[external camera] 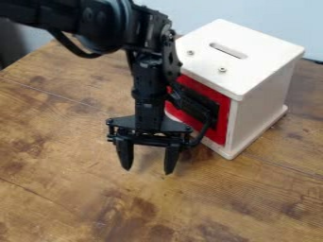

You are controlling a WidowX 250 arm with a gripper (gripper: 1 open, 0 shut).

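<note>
My black gripper (147, 156) hangs point-down over the wooden table, its two fingers apart with empty space between them. It is in front and to the left of a white wooden box (259, 90), which has a slot (228, 48) and small screws on top. The box's red front panel (217, 129) carries a dark fitting, mostly hidden behind my arm and cable.
Bare wooden table (76, 198) fills the left and foreground, with free room there. Behind, at the top, are the table's far edge and a pale background. The arm reaches in from the upper left.
</note>
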